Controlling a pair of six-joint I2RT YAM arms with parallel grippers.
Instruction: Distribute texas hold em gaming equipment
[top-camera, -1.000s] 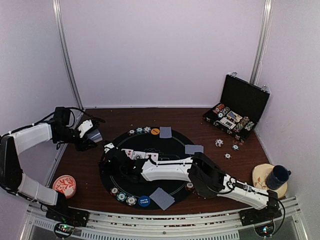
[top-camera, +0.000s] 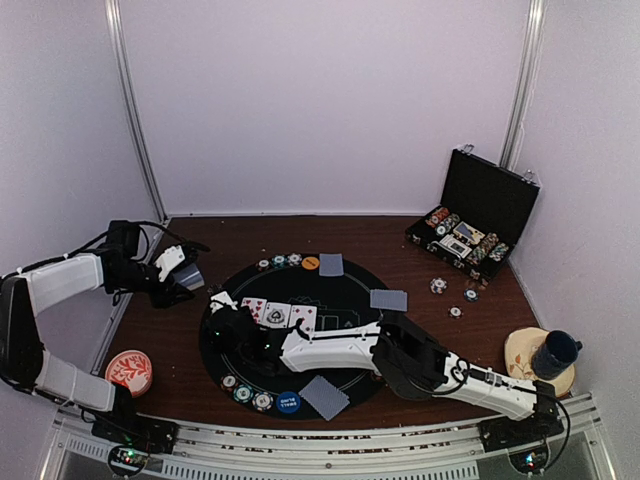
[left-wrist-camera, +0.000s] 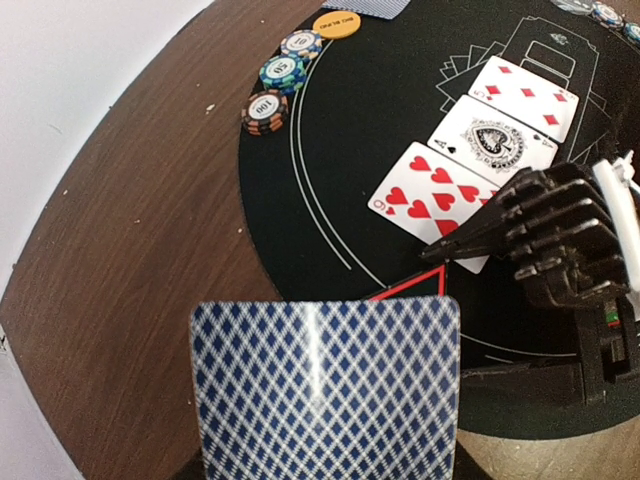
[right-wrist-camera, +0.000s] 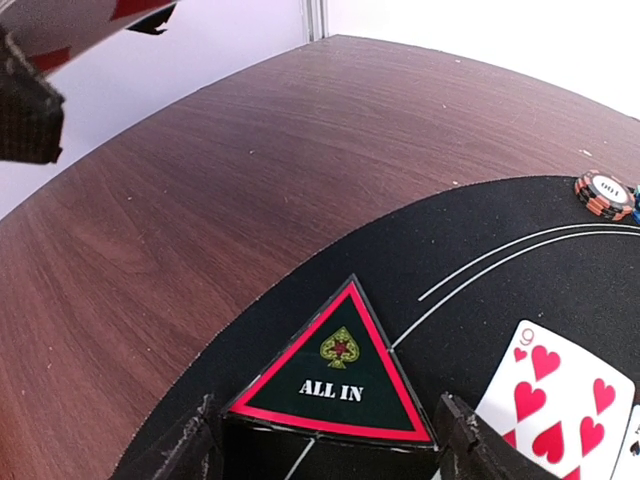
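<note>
A blue-backed card deck (left-wrist-camera: 325, 390) fills the bottom of the left wrist view, held by my left gripper (top-camera: 180, 280), shut on it over the table's left side. The black triangular ALL IN marker (right-wrist-camera: 340, 375) with a red border is on the left edge of the black mat (right-wrist-camera: 520, 215). My right gripper is around its near side, fingers apart to either side; contact is unclear. Right of the marker lie the nine of hearts (left-wrist-camera: 435, 200), ace of spades (left-wrist-camera: 492, 140) and five of diamonds (left-wrist-camera: 525, 95), face up in a row.
Chips (left-wrist-camera: 282, 72) and an orange big blind button (left-wrist-camera: 337, 25) sit at the mat's far edge; a blue small blind button (top-camera: 288, 402) is near the front. An open chip case (top-camera: 465, 238), loose chips (top-camera: 455, 311) and a blue mug (top-camera: 556, 354) stand right. A red-white round object (top-camera: 130, 372) is front left.
My right gripper has shifted slightly toward the front, uncovering more of the face-up cards. The left gripper with the deck has dipped slightly.
</note>
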